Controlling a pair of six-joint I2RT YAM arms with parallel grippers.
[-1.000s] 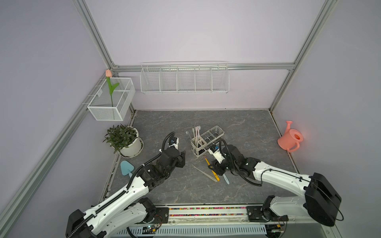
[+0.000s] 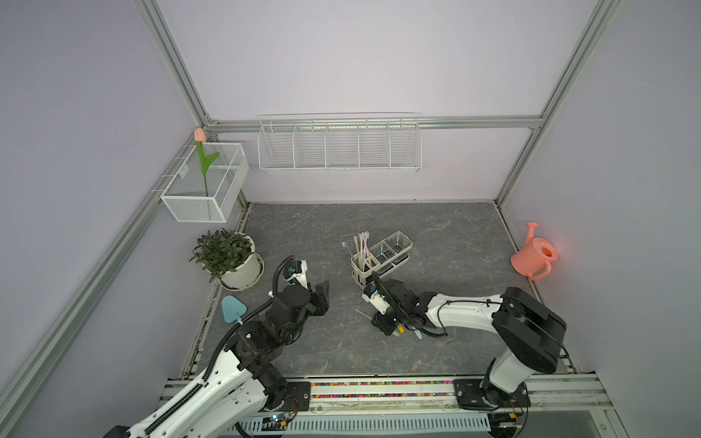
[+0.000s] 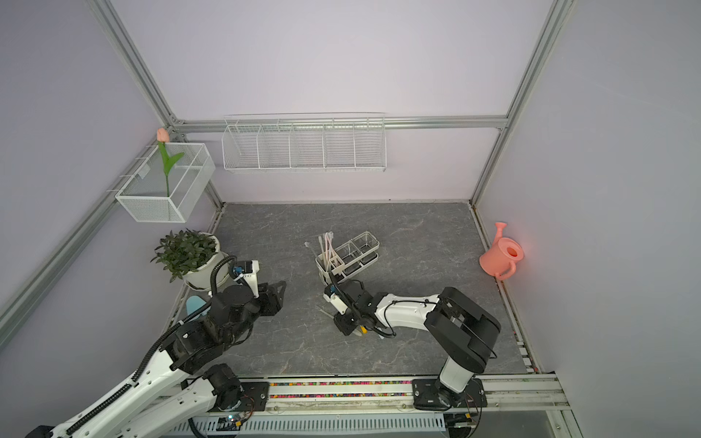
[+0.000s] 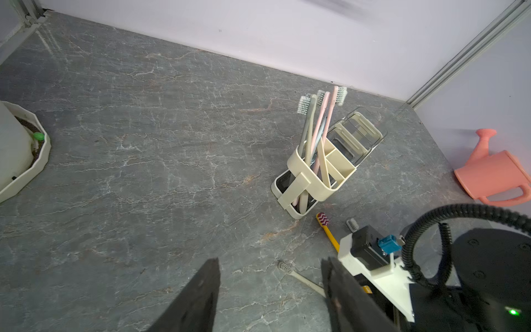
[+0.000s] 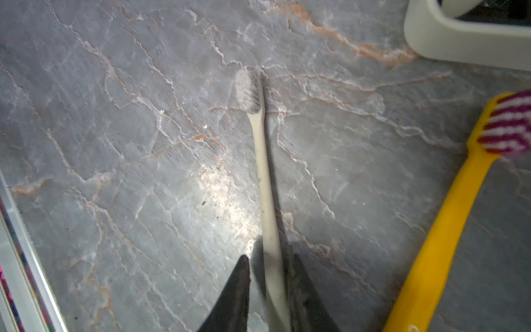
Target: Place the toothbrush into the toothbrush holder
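Note:
A beige toothbrush with pale bristles (image 5: 265,182) lies on the grey table. My right gripper is partly open and low over its handle, one finger on each side; a gap shows between the left finger and the handle. To the right lies a yellow toothbrush (image 5: 450,221) with purple-and-white bristles. Farther back, the cream toothbrush holder (image 4: 298,179) has several toothbrushes standing in its near compartment. My left gripper hangs above the table to the left, open and empty. From above, the right arm hides part of the loose brushes.
A third toothbrush head (image 4: 352,224) shows beside the right gripper's mount. The plant pot (image 2: 239,271) and blue shovel (image 2: 233,308) are at the left, the pink watering can (image 2: 534,260) at the right. The table's back left is free.
My right gripper has moved left and toward the front, from the yellow toothbrush to over the beige one's handle. The left arm has drawn back slightly to the left.

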